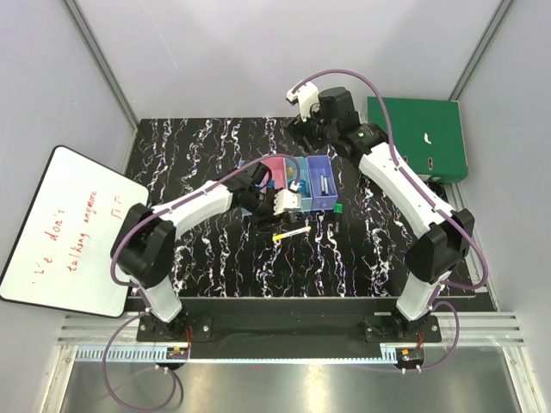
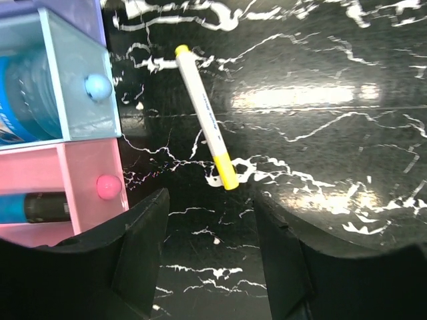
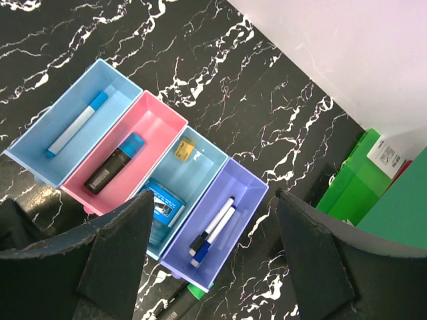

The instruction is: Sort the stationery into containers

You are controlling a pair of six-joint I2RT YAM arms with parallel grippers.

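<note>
A white marker with yellow ends [image 2: 203,113] lies on the black marble table, just right of the container row in the left wrist view. My left gripper is over the table beside it, fingers apart with nothing between them. My right gripper hangs open high above the containers. The blue bin [image 3: 60,127] holds a pen, the pink one [image 3: 160,116] a dark bottle, the light blue one [image 3: 213,153] small items, the purple one [image 3: 243,177] two markers.
A dark marker with green cap [image 1: 337,220] lies right of the bins. A green binder [image 1: 417,142] fills the back right; a whiteboard [image 1: 69,232] covers the left. The front table is largely clear.
</note>
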